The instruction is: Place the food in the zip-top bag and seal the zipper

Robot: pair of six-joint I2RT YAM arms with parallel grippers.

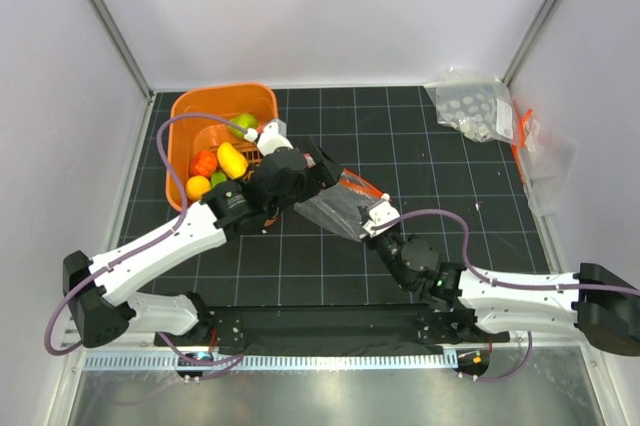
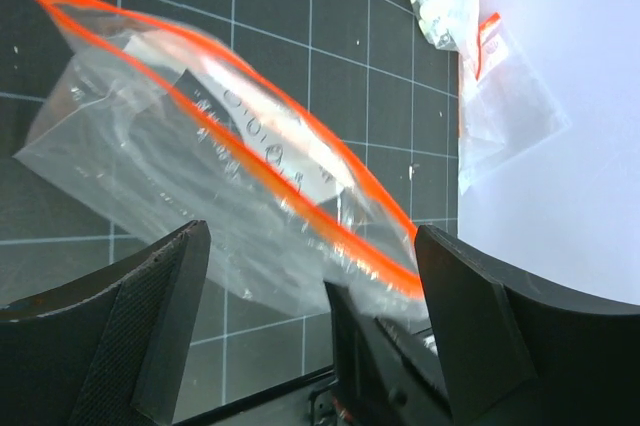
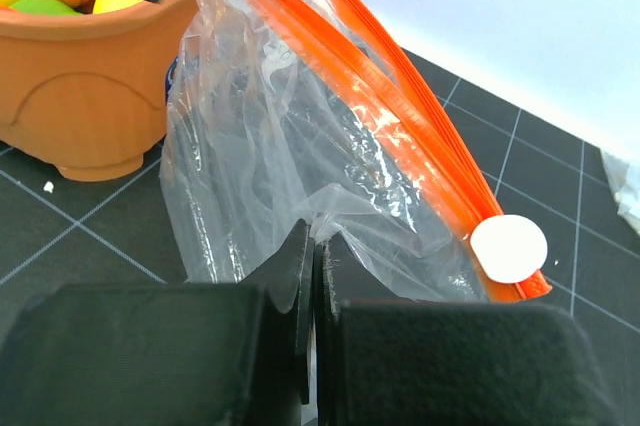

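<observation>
The clear zip bag [image 1: 335, 206] with orange zipper strips [image 2: 280, 186] hangs between my grippers in front of the orange basket [image 1: 180, 146] of toy food, which holds a yellow item [image 1: 230, 158], an orange [image 1: 197, 187] and others. My right gripper is shut on the bag's plastic, below the zipper. My left gripper is open above the bag's zipper, its fingers either side, apparently not gripping it; one finger shows at upper left in the right wrist view.
Other plastic bags [image 1: 470, 106] lie at the back right beside the wall. The dark gridded mat [image 1: 370, 126] is otherwise clear behind the bag.
</observation>
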